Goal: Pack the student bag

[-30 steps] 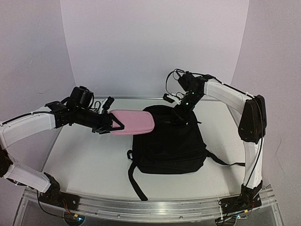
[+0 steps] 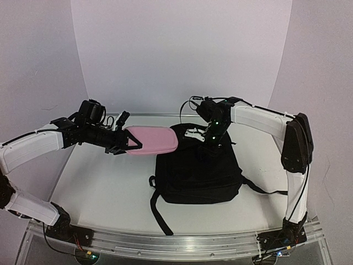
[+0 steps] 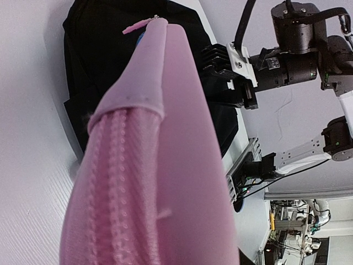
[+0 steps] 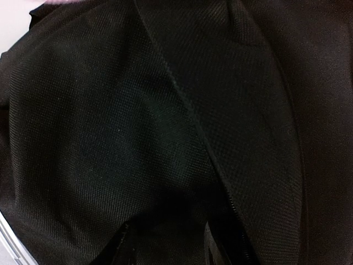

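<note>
A pink zippered case [image 2: 153, 139] hangs flat at the left edge of the bag, with its near end in my left gripper [image 2: 132, 144], which is shut on it. In the left wrist view the case [image 3: 190, 165] fills the middle and hides the fingers. The black student bag [image 2: 198, 179] lies on the table. Over its upper part is my right gripper [image 2: 205, 146], dark against the cloth. From the right wrist view, its fingertips [image 4: 122, 234] stand apart, low over the bag's fabric [image 4: 110, 121], beside a flap edge. No held object shows between them.
One loose strap [image 2: 160, 215] trails toward the front edge of the table, another strap [image 2: 259, 186] to the right. White table [image 2: 105, 187] is bare left of the bag. Walls close in at the back and sides.
The pink case and left gripper have shifted slightly left. My right gripper has moved a little left over the bag's upper part, its arm bending with it.
</note>
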